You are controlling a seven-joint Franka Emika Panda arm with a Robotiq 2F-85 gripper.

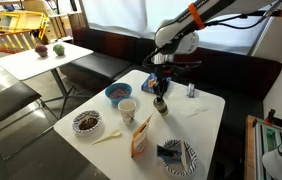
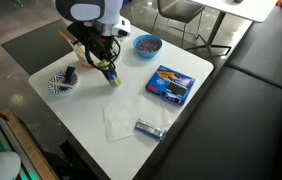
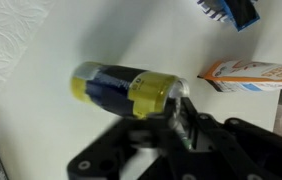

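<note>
A yellow and dark can-like container [image 3: 121,88] lies across the middle of the wrist view, with its near end against my gripper. The container [image 1: 160,106] appears leaning in exterior view 1, its dark round end turned toward that camera. My gripper [image 1: 162,88] is low over the white table, right behind and above the container. Exterior view 2 shows the gripper [image 2: 104,66] from the other side, with a yellow part of the container [image 2: 118,82] below it. The fingers are blurred and partly hidden, so their grip on it cannot be made out.
An orange and white carton [image 1: 140,138] stands close in front. Nearby are a white cup [image 1: 127,110], a blue bowl [image 1: 118,92], a patterned bowl [image 1: 86,123] and a striped plate [image 1: 177,158]. A blue box [image 2: 167,85] and silver cylinder [image 2: 151,130] lie beyond white paper [image 2: 130,118].
</note>
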